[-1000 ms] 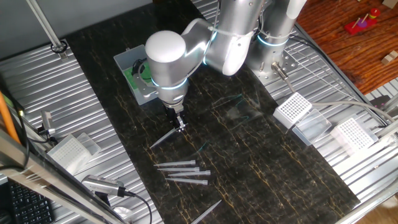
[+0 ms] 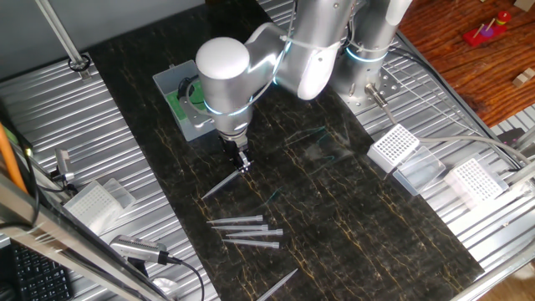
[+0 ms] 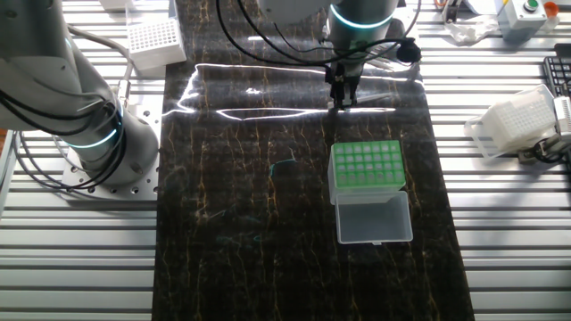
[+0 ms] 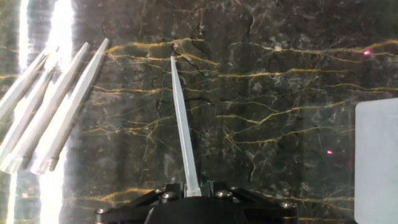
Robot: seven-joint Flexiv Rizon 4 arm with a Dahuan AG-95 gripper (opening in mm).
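Note:
A slender, translucent pipette tip [image 4: 183,127] points away from my gripper in the wrist view, with its wide end between the dark fingers. Whether they press on it or stand slightly apart from it cannot be told. In exterior view 1 the same tip [image 2: 219,186] slants down-left from the gripper [image 2: 242,167], close over the dark tabletop. Several more pipette tips [image 2: 247,229] lie side by side nearer the front, and a single one [image 2: 277,285] lies apart at the lower edge. A box with a green perforated rack [image 3: 368,165] stands with its clear lid [image 3: 375,219] open.
White perforated racks [image 2: 394,145] stand beyond the table's right edge, and another [image 2: 96,207] beyond its left. Cables hang around the wrist of the arm. Much of the dark marbled tabletop [image 2: 359,217] on the right is bare.
My gripper has shifted slightly up in exterior view 1, and a bit more of the tip's length shows below it. The other tips and the rack box have stayed put.

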